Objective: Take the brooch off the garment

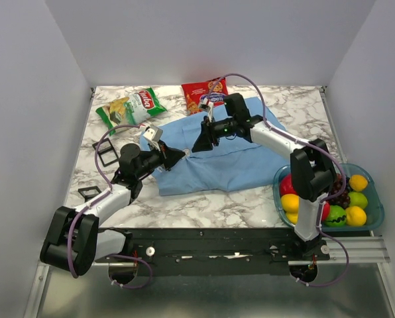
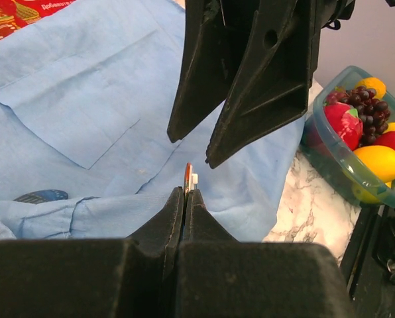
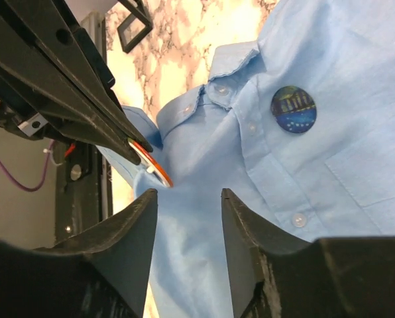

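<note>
A thin round brooch with an orange-red edge and a small white piece on its face (image 3: 151, 165) is pinched edge-on in my left gripper, which is shut on it. It appears clear of the cloth. My right gripper stands open over the blue garment (image 3: 204, 165), nothing between its fingers. From the left wrist view, its two fingertips (image 2: 175, 134) hang just beyond the brooch, apart from it. A second round, dark badge with green print (image 3: 293, 109) lies on the garment by the button strip, partly showing as a dark oval (image 2: 42, 196) there.
A bowl of toy fruit (image 1: 376, 217) stands at the right front. Behind the garment lie a green snack bag (image 1: 144, 103) and a red one (image 1: 194, 93). Black frames (image 1: 107, 152) sit at the left. Marble table (image 1: 244, 215) is bare along the front.
</note>
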